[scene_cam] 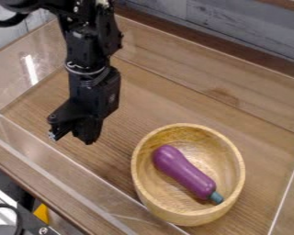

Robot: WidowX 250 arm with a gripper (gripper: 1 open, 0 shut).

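My gripper [73,128] hangs low over the left part of the wooden counter, pointing down, its fingertips small and dark; it looks shut, with nothing visible between them. To its right a light wooden bowl [156,197] holds a purple eggplant-like toy [182,169] with a teal tip, lying diagonally inside it. The gripper is apart from the bowl.
The wooden counter [198,101] is clear behind the bowl and in the middle. A pale edge strip runs along the left and front, and a grey wall stands at the back. A small yellow item [41,213] lies beyond the front left edge.
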